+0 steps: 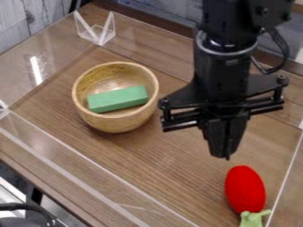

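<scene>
A wooden bowl (89, 87) sits on the left of the table with a green block (119, 98) inside it. My black gripper (225, 137) hangs over the right middle of the table, to the right of the bowl, shut with nothing visible between its fingers. Below it, near the front right, lies a red oval object (244, 191) with a pale green piece at its lower end.
The wooden table (119, 168) is clear in the middle and front left. A clear plastic item (96, 29) stands at the back left, and a dark cable runs at the lower left corner.
</scene>
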